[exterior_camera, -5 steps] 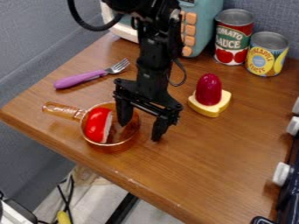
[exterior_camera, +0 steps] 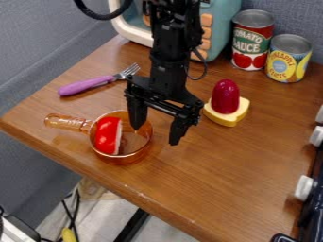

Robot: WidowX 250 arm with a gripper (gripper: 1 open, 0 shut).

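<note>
My black gripper hangs over the middle of the table, its fingers spread apart, one above the right part of a copper-coloured pan, the other beyond the rim. A red object with white lies in the pan, whose handle points left. To the right, a dark red oval object rests on a yellow block.
A purple-handled fork lies at the left. Two cans and a light blue appliance stand at the back. A dark appliance lines the right edge. The front of the wooden table is clear.
The gripper has risen and shifted slightly away from the pan's front, uncovering more of it. The pan has shifted slightly, with the red object in it; the other objects on the table look unmoved.
</note>
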